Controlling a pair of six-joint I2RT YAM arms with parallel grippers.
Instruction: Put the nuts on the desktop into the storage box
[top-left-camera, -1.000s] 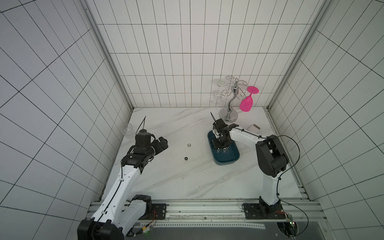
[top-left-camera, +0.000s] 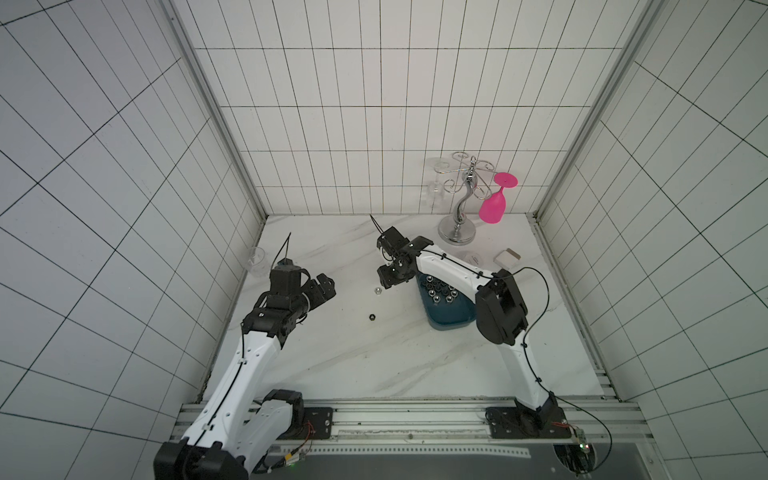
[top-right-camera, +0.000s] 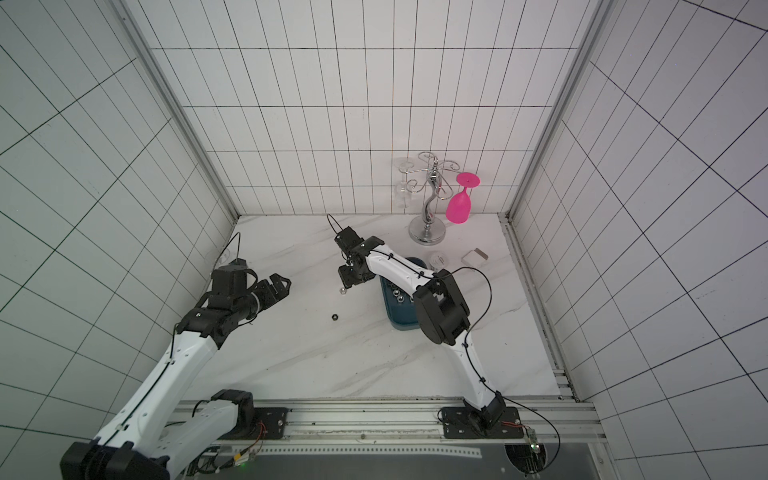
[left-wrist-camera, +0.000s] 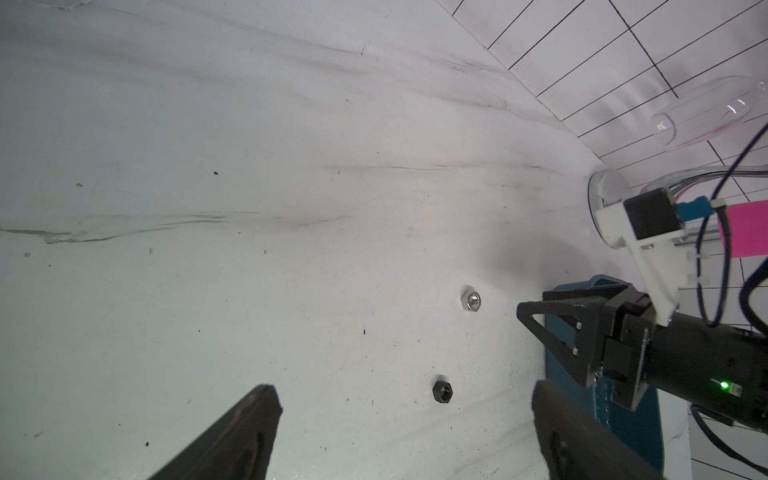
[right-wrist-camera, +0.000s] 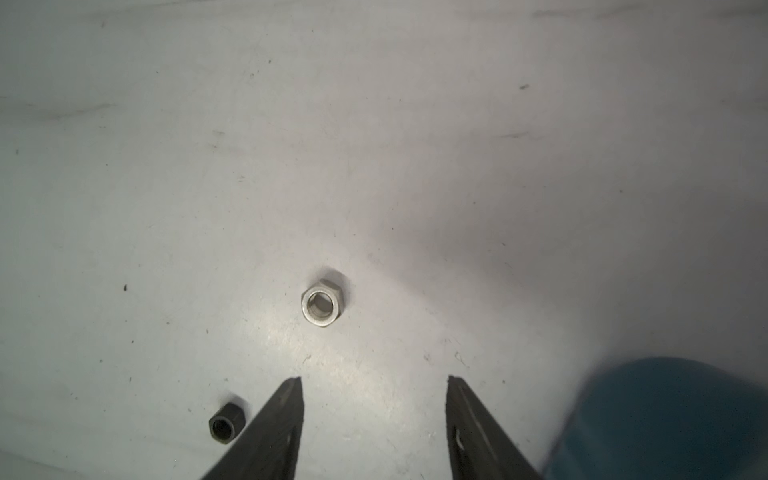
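A silver nut (right-wrist-camera: 321, 304) and a dark nut (right-wrist-camera: 226, 422) lie apart on the white desktop. My right gripper hangs open just above and beside the silver nut, with nothing between its fingers. The blue storage box (top-left-camera: 448, 318) sits right of the nuts, holding several silver nuts, and is partly hidden by the right arm. My left gripper is open over the left side of the desktop, its fingers empty and wide apart in the left wrist view.
A chrome stand (top-left-camera: 457, 229) with a clear glass and a pink goblet (top-left-camera: 493, 205) stands at the back right. A small pale object (top-left-camera: 506, 258) lies right of the box. The middle and front of the desktop are mostly clear.
My right gripper has moved left out of the storage box to over the desktop by the silver nut. The left arm has not moved.
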